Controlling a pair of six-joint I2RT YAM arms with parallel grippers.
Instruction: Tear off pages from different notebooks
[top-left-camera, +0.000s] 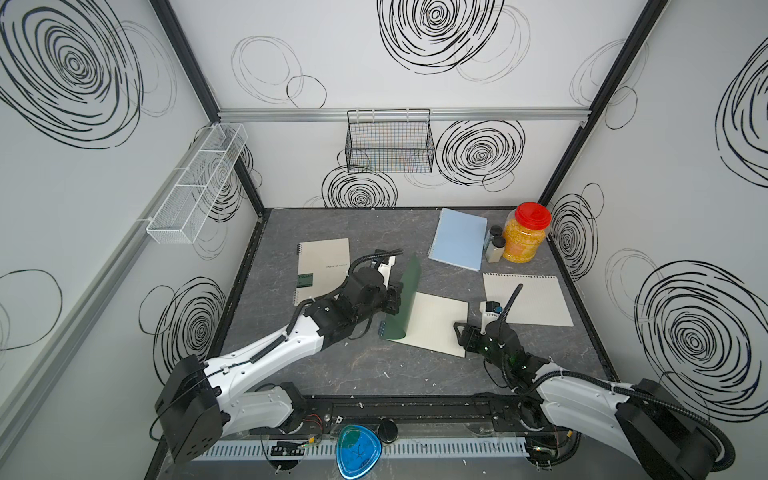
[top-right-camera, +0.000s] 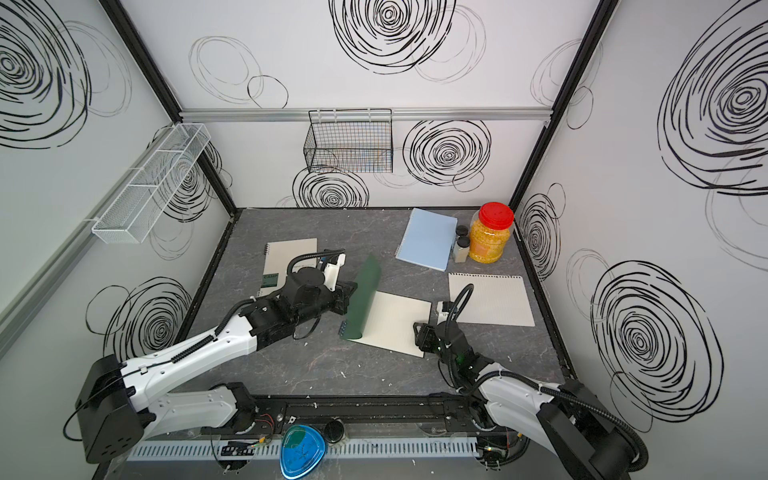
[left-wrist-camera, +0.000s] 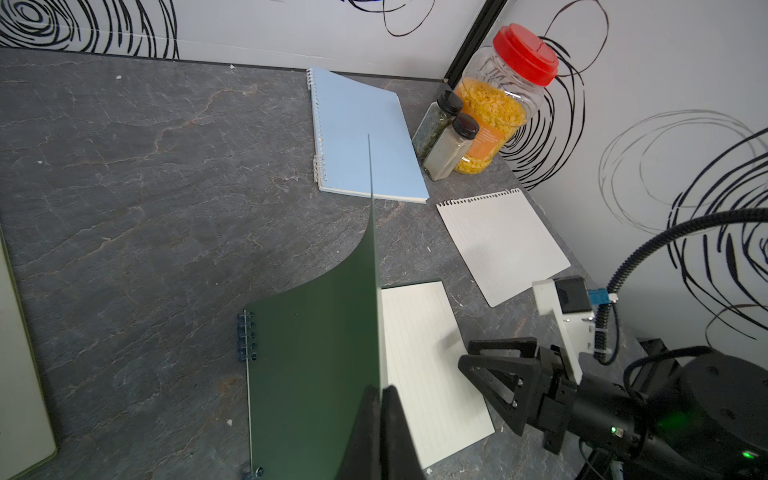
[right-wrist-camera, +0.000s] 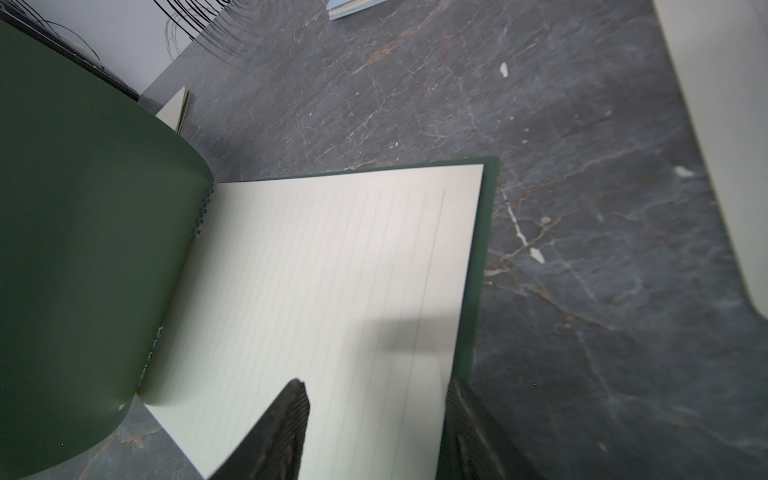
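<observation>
A green notebook lies at mid-table, its lined white top page (top-left-camera: 436, 320) bare. The green cover (left-wrist-camera: 320, 352) stands bent upward from the spiral spine. My left gripper is shut on that cover's free edge. Over the right edge of the page, my right gripper is open, its fingers apart with no paper pinched between them. One finger (right-wrist-camera: 280, 424) is above the page, and the other is by the strip of green back cover (right-wrist-camera: 477, 264).
A spiral-bound white notepad (top-left-camera: 532, 300) lies to the right. At the back are a blue notebook (top-left-camera: 458, 238), two small shakers (top-left-camera: 495, 249) and a red-lidded jar (top-left-camera: 521, 240). A beige notebook (top-left-camera: 325, 264) lies left. Bare table (top-left-camera: 384, 228) shows at the back middle.
</observation>
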